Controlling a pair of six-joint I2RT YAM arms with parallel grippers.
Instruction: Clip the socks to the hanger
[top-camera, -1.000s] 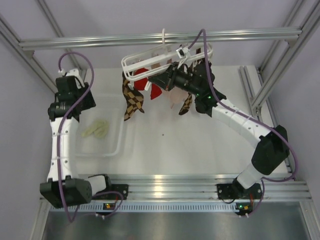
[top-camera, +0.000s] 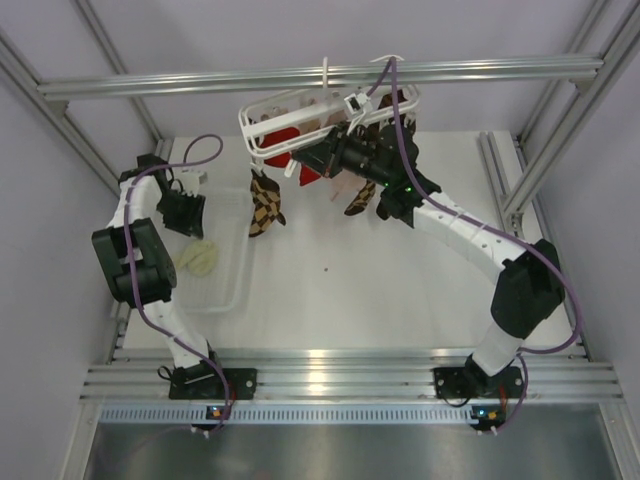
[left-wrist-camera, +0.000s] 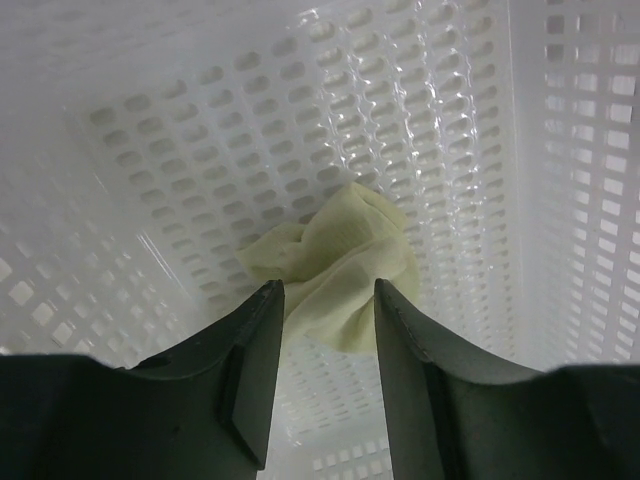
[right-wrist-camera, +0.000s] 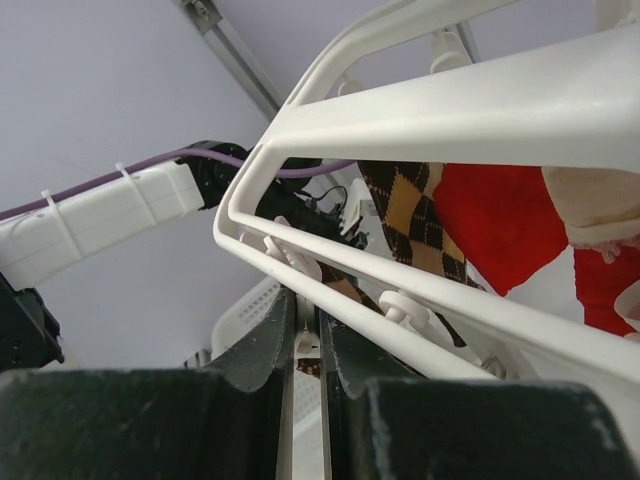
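A crumpled pale yellow sock (top-camera: 200, 258) lies alone in the white basket (top-camera: 240, 272). In the left wrist view my left gripper is above this sock (left-wrist-camera: 355, 250), its fingers spread apart with nothing held between them. The white hanger (top-camera: 262, 150) hangs from the metal bar, with checkered socks (top-camera: 266, 200) and red socks (top-camera: 281, 140) on it. At the hanger's front corner, my right gripper is shut on a pale clip (right-wrist-camera: 304, 311) under the white frame. Whether that clip bears a sock is hard to see.
The horizontal metal bar (top-camera: 470, 70) spans the back, above the hanger. Clear white table (top-camera: 350, 290) lies in front of the hanger and right of the basket. Perforated basket walls (left-wrist-camera: 590, 200) surround the yellow sock.
My left arm has swung in over the basket, and its gripper has come lower towards the yellow sock. The hanger and its socks sway slightly, while the right arm has shifted a little left.
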